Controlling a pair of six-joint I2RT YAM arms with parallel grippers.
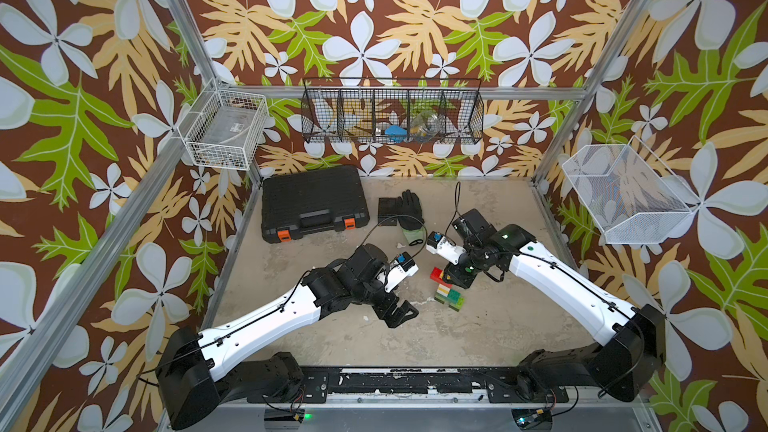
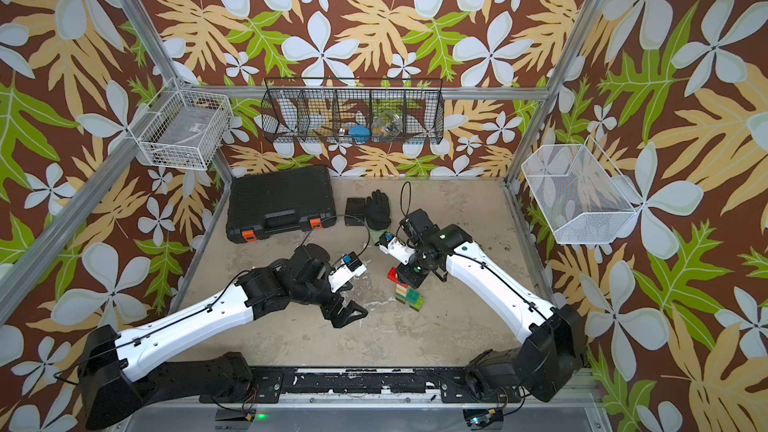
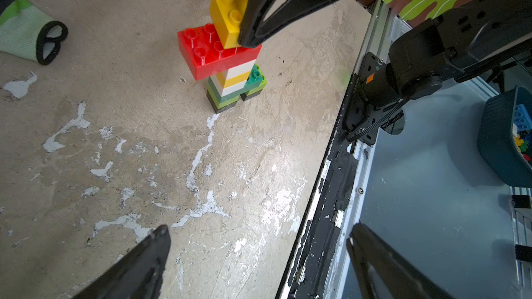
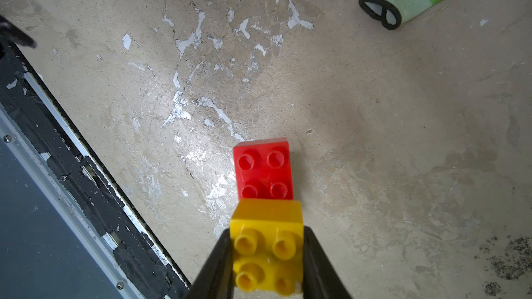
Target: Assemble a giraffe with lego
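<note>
A stacked lego figure stands on the table, with white and yellow layers (image 3: 233,80), green parts below and dark feet. A red brick (image 3: 200,56) lies across its top and juts out to one side. My right gripper is shut on a yellow brick (image 3: 228,13), studs up. This brick is at the red brick's top, over part of its studs; whether it is pressed on or just above, I cannot tell. My left gripper is open and empty, to the left of the figure in the top left view.
A black and green glove (image 1: 410,220) lies behind the figure. At the back left sits a black case (image 1: 313,201). A bin with loose bricks (image 3: 508,138) is beyond the table's front edge. Bare table surrounds the figure's front.
</note>
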